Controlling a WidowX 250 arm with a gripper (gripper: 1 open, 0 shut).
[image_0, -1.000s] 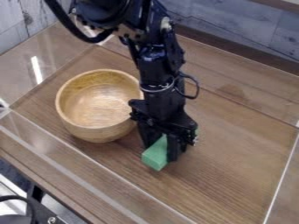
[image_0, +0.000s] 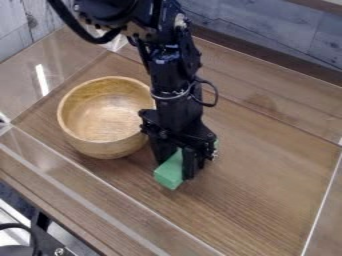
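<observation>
The black gripper (image_0: 185, 150) reaches down from the top centre and is shut on a green object (image_0: 168, 174), low over or on the wooden tray floor. The object's lower part shows below the fingers; the rest is hidden by them. A wooden bowl (image_0: 83, 116) sits to the left, beside the gripper.
The tray floor (image_0: 261, 205) is clear to the right and in front. A raised edge and grey wall (image_0: 281, 45) run along the back. Cables and dark hardware show at the bottom left corner.
The gripper and the green object have shifted slightly left, toward the bowl.
</observation>
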